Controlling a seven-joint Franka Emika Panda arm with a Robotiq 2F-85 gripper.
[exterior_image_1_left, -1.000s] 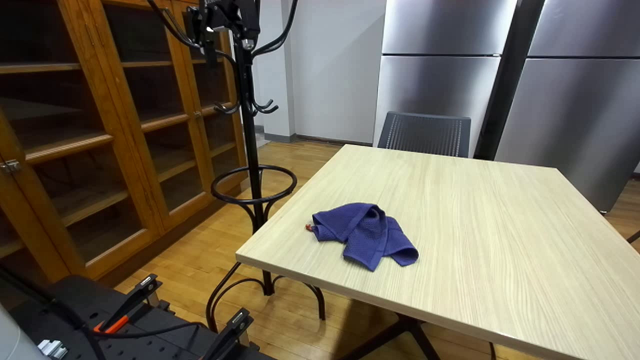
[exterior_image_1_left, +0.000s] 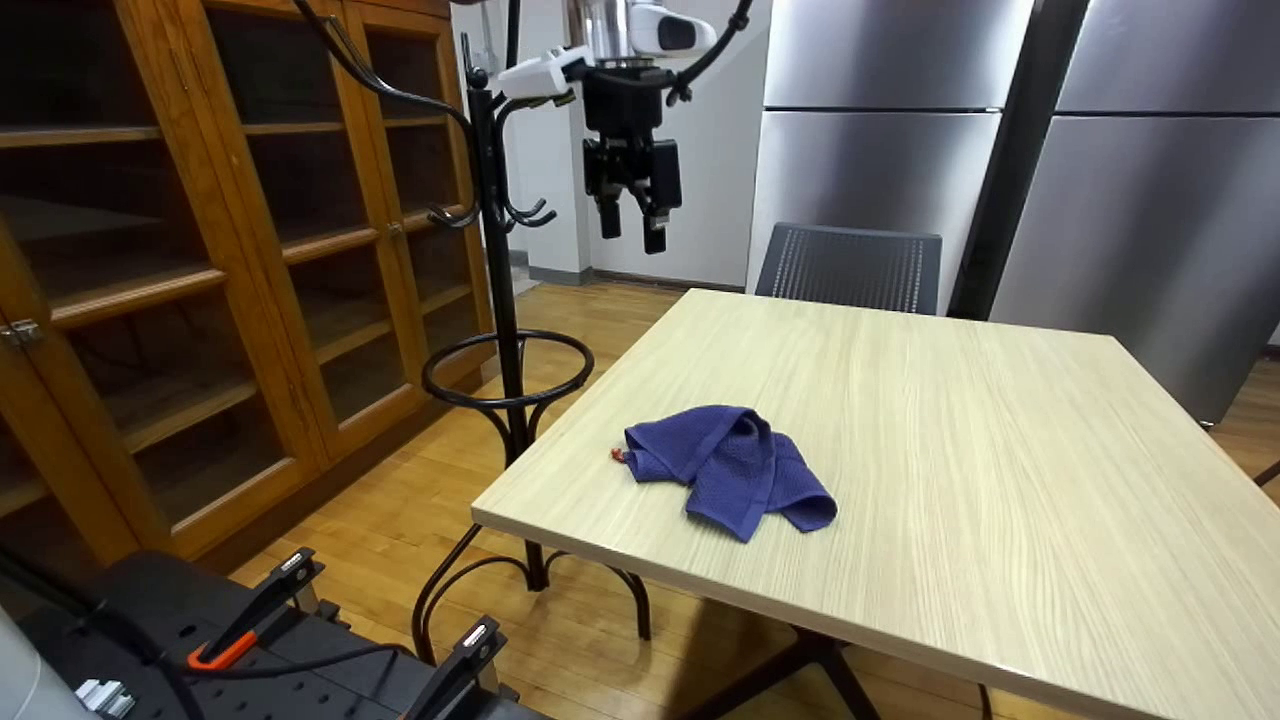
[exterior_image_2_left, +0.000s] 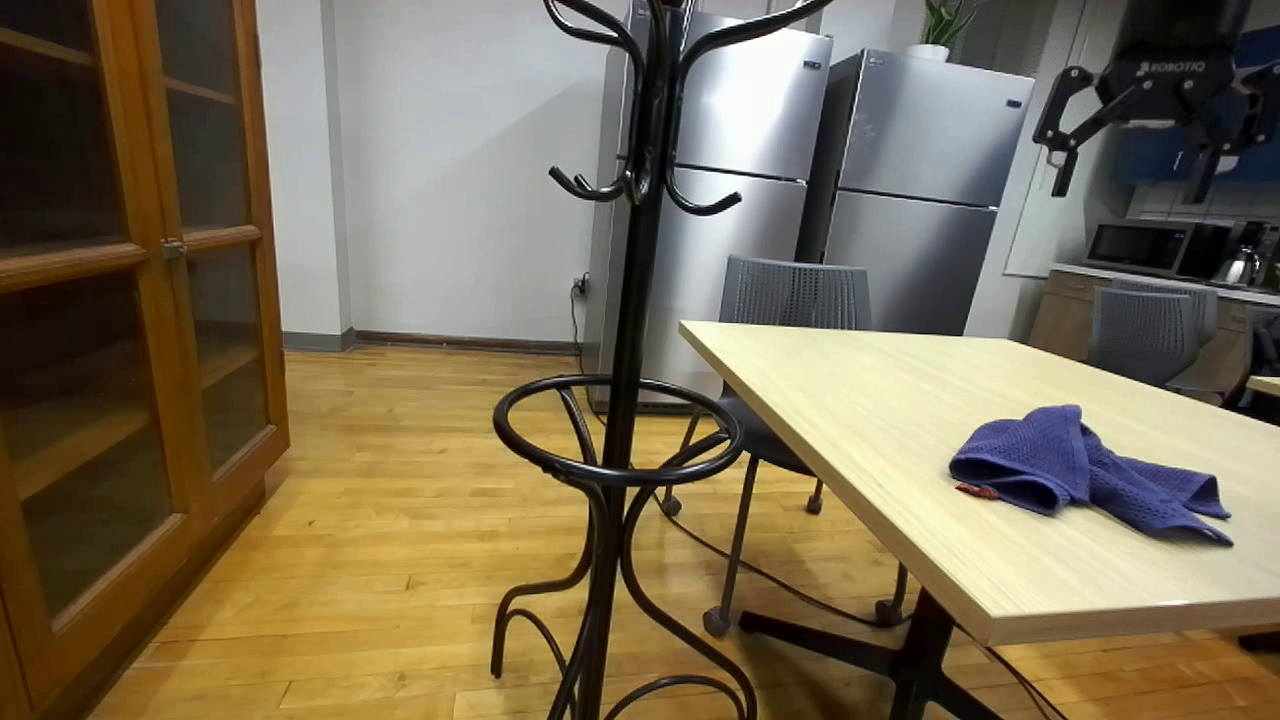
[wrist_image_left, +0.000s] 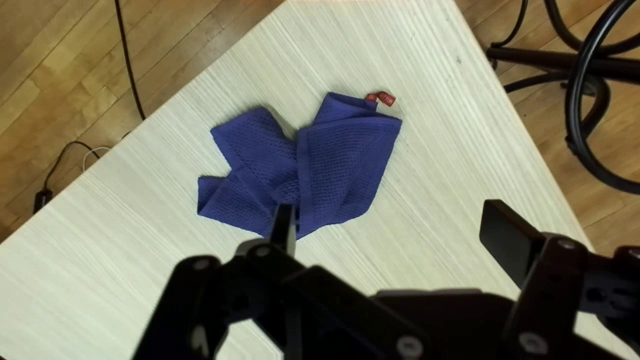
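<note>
A crumpled blue-purple cloth (exterior_image_1_left: 732, 462) lies on the pale wooden table (exterior_image_1_left: 936, 408), close to the corner on the coat rack's side. Its folds overlap, and a small red tag (wrist_image_left: 381, 98) sticks out from one edge in the wrist view. High above the tabletop hangs my gripper (exterior_image_1_left: 632, 228), well apart from the cloth. From exterior view 2 the gripper (exterior_image_2_left: 1130, 180) shows its fingers wide open and empty. In the wrist view one finger (wrist_image_left: 282, 225) overlaps the cloth's lower edge, while the other finger (wrist_image_left: 507, 237) appears over bare table.
A black metal coat rack (exterior_image_2_left: 630, 360) with curved hooks stands beside the table's edge. A grey chair (exterior_image_1_left: 852, 266) sits at the far side, with steel fridges (exterior_image_1_left: 882, 144) behind. Glass-fronted wooden cabinets (exterior_image_1_left: 240, 240) line the left. Apart from the cloth, the tabletop is clear.
In exterior view 1 my gripper has moved right and lower, from in front of the coat rack's top to the rack's right side. The cloth has stayed where it was.
</note>
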